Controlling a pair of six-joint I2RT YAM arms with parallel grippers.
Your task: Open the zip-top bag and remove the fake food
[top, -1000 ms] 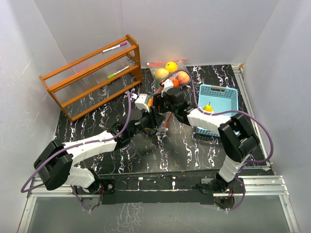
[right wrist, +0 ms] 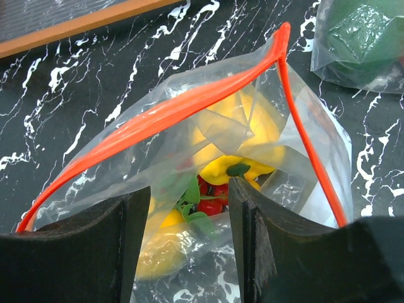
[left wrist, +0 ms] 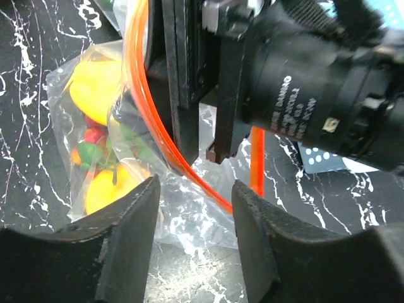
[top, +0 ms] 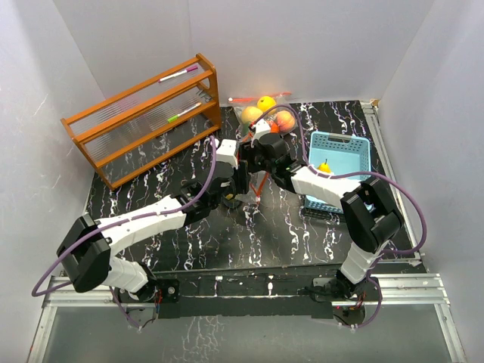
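A clear zip bag with an orange seal (right wrist: 158,117) holds yellow fake food (right wrist: 252,132), red tomatoes (right wrist: 209,205) and green pieces. Its mouth gapes in the right wrist view. My left gripper is part open over the bag, the orange seal running between or just beyond its fingers. My right gripper stands open at the bag's mouth; in the left wrist view its black body sits above the orange seal. Whether plastic lies between either pair of fingers is hard to tell.
A blue basket (top: 340,155) with a yellow pear stands at the right. Another bag of fruit (top: 265,113) lies at the back. A wooden rack (top: 144,121) is at the back left. The front of the dark table is clear.
My left gripper has moved slightly toward the back and turned upright over the bag. The right arm has stayed nearly still.
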